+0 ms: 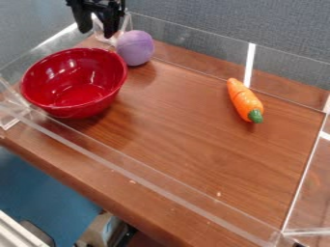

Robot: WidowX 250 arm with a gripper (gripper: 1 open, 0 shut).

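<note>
My gripper (96, 23) is at the top left, dark and partly cut off by the frame's top edge, above the back of a red bowl (73, 87); whether its fingers are open or shut is unclear. A purple ball-like object (135, 47) rests just right of and behind the bowl. An orange toy carrot (244, 99) with a green tip lies on the right side of the wooden table (194, 154).
Clear low walls (190, 202) border the table on its sides. The centre and front of the wooden surface are free. Blue floor and some hardware lie beyond the lower left edge.
</note>
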